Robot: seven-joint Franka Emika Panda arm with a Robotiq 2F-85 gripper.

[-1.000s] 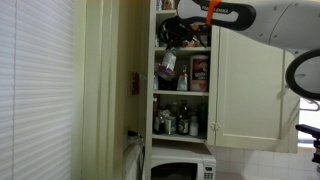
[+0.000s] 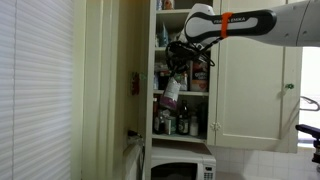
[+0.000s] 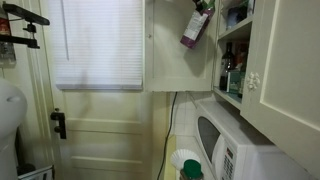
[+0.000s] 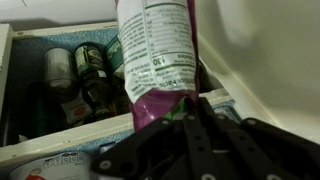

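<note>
A purple package with a white printed label (image 4: pixel 158 48) hangs from my gripper (image 2: pixel 178 68), in front of the open cupboard (image 2: pixel 213 112). Dark fingers are shut on one end of it, seen low in the wrist view. From the second exterior view, the same package (image 3: pixel 194 30) shows near the top edge, tilted, outside the shelves. The fingertips themselves are hard to make out in the dim light.
Jars and bottles (image 4: pixel 90 62) crowd a shelf behind the package. Below the cupboard stands a white microwave (image 2: pixel 183 160). An open cupboard door (image 3: pixel 285 85) and a green-lidded container (image 3: pixel 192 169) are also close by.
The arm has come down in front of the cupboard, and the package has lowered with it from upper-shelf height to the middle shelves. It stays in the gripper throughout.
</note>
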